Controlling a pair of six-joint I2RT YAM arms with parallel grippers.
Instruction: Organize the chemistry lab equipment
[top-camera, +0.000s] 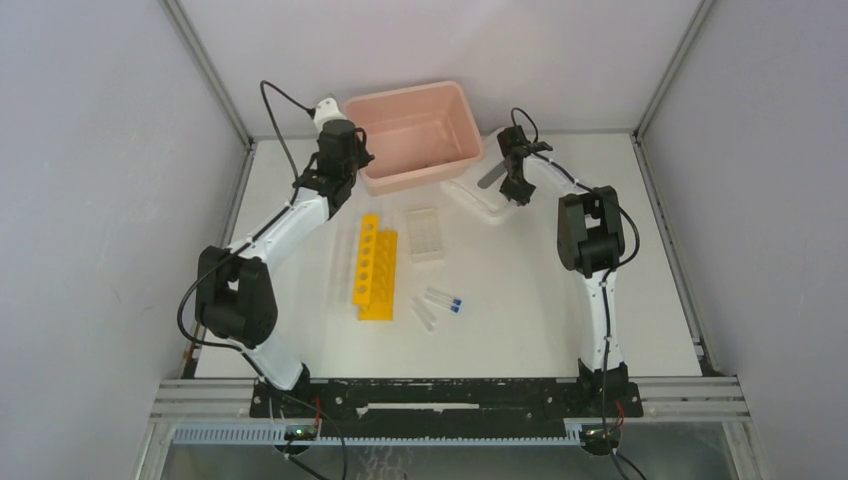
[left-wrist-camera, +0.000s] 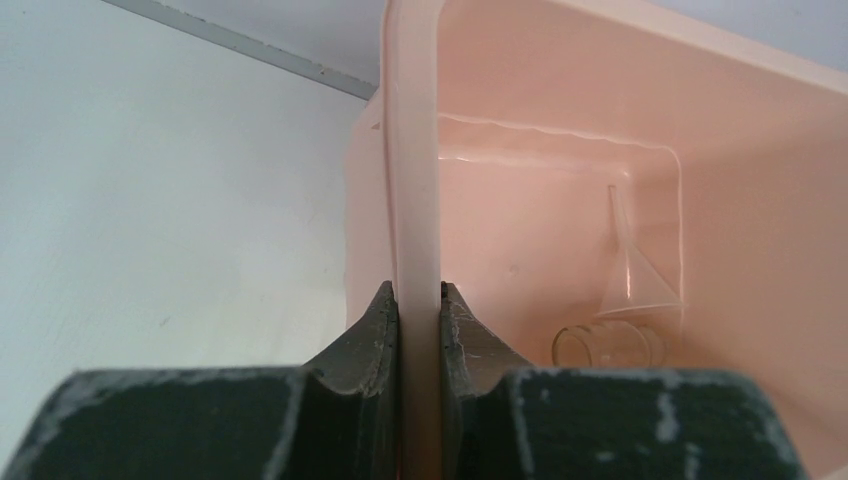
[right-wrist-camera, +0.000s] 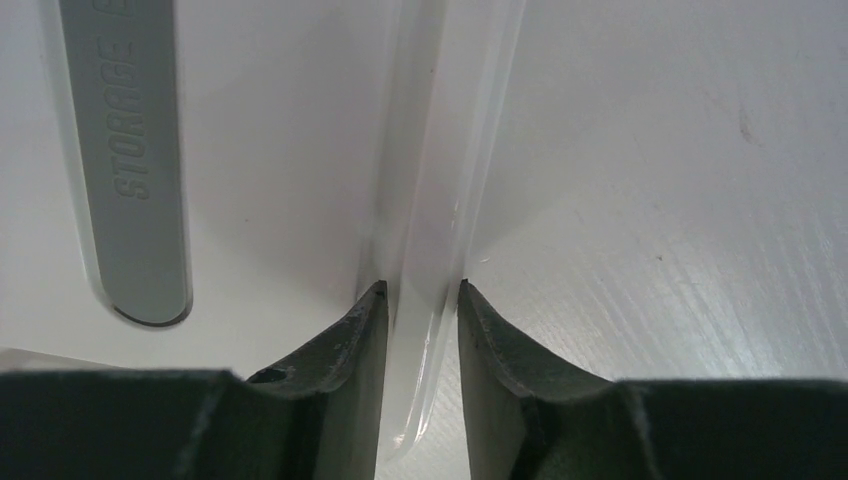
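Note:
A pink bin (top-camera: 425, 183) stands tilted at an angle at the back of the table. My left gripper is shut on the bin's left wall (left-wrist-camera: 416, 170), one finger inside and one outside. Within the bin lie a clear funnel (left-wrist-camera: 632, 275) and a small glass vessel (left-wrist-camera: 610, 345). To the right, a white lid (right-wrist-camera: 280, 190) lies on the table, its grey strip (right-wrist-camera: 135, 210) marked "STORAGE". My right gripper is partly open, its fingers either side of the lid's raised edge; in the top view the right gripper (top-camera: 520, 198) covers part of the lid.
A yellow tube rack (top-camera: 377, 275) stands left of centre, with a clear tray (top-camera: 424, 234) beside it. Blue-capped tubes (top-camera: 442, 300) and clear tubes (top-camera: 423, 314) lie in front. The table's right front is bare.

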